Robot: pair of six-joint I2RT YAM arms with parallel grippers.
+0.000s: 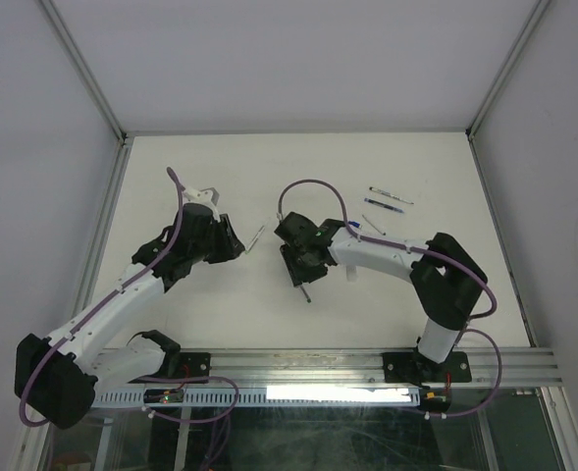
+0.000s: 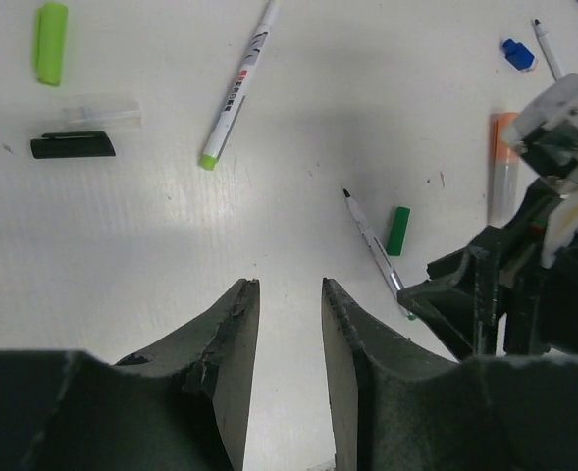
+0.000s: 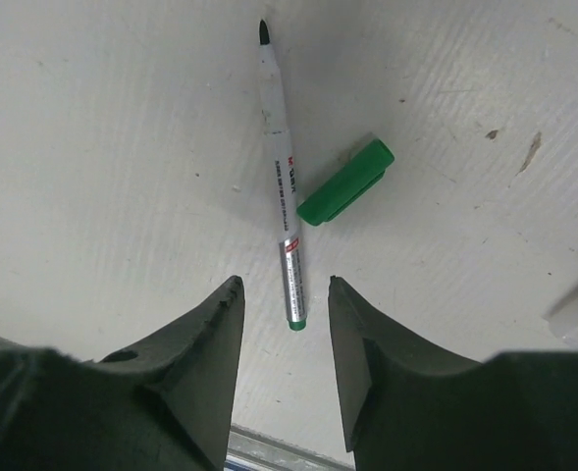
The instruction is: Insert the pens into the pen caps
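My left gripper is part open, empty, over the left of the table, near a white pen (image 2: pixel 234 98) with green end, a lime cap (image 2: pixel 50 44) and a black cap (image 2: pixel 73 144). My right gripper is part open, empty, above a silver-white pen (image 3: pixel 289 245) with dark tip; a dark green cap (image 3: pixel 345 182) lies beside that pen's middle. In the left wrist view an orange-capped item (image 2: pixel 504 167) and a blue cap (image 2: pixel 519 54) lie at the right.
More pens (image 1: pixel 392 196) lie at the back right of the white table. The back centre is clear. The right arm (image 2: pixel 495 294) shows at the right of the left wrist view.
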